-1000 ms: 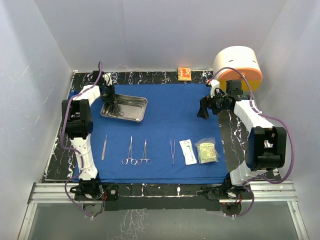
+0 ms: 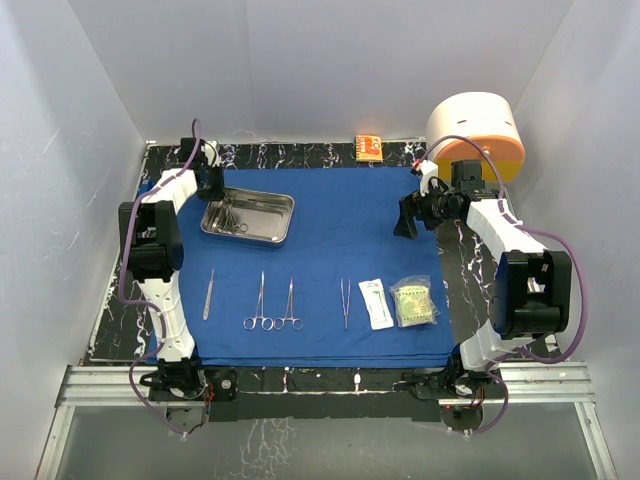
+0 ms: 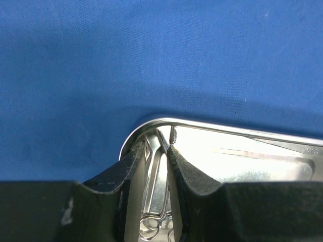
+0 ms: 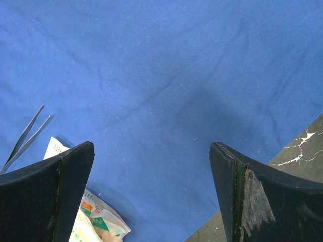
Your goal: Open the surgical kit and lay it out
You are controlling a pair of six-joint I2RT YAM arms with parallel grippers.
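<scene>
The steel tray (image 2: 262, 215) sits at the upper left of the blue cloth, with scissor-like instruments (image 3: 154, 219) at its left end. My left gripper is down at that end, fingers part open around the instruments' shanks; a firm hold cannot be made out. Laid in a row on the cloth are a thin instrument (image 2: 209, 295), two ringed instruments (image 2: 261, 310) (image 2: 290, 312), tweezers (image 2: 345, 305), a white packet (image 2: 376, 304) and a bagged pack (image 2: 414, 300). My right gripper (image 2: 408, 218) hangs open and empty over the cloth's right side.
An orange box (image 2: 368, 148) lies on the back marble edge. A white and orange cylinder (image 2: 475, 125) stands at the back right, behind my right arm. The middle of the cloth right of the tray is clear.
My left gripper and arm have shifted slightly to the left at the tray's end. The right arm and the laid-out items look unchanged.
</scene>
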